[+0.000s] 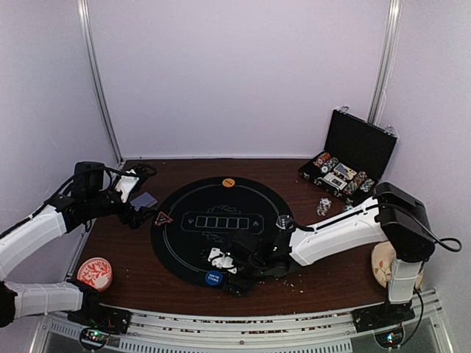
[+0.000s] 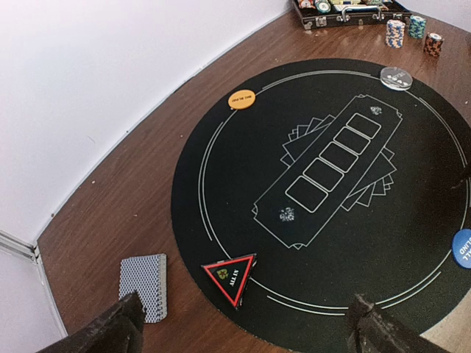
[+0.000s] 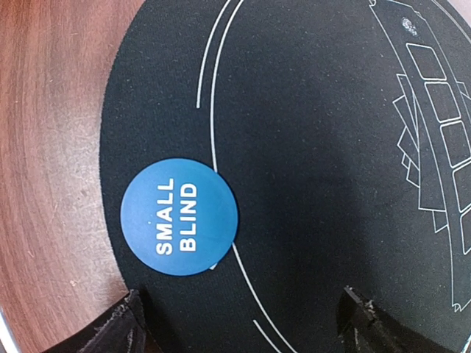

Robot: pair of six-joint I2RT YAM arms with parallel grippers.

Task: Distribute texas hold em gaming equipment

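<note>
On the round black poker mat (image 1: 188, 254), the blue SMALL BLIND disc (image 3: 180, 217) lies flat near the front edge. My right gripper is low over the mat beside this disc, open and empty. The orange BIG BLIND disc (image 2: 241, 99) rests at the mat's far side, a clear disc (image 2: 396, 78) on its right. A red-edged ALL IN triangle (image 2: 229, 278) sits at the left rim. Just off the mat lies a grey-patterned card deck (image 2: 140, 287). My left gripper hangs near the deck and triangle, open with nothing between its fingers.
An open black case (image 1: 358, 151) with chips and cards stands back right. Several chip stacks (image 2: 395, 33) are in front of it. A red-and-white round item (image 1: 95, 273) is front left, a beige one (image 1: 383, 261) at right. Bare table (image 1: 147, 272) shows front left.
</note>
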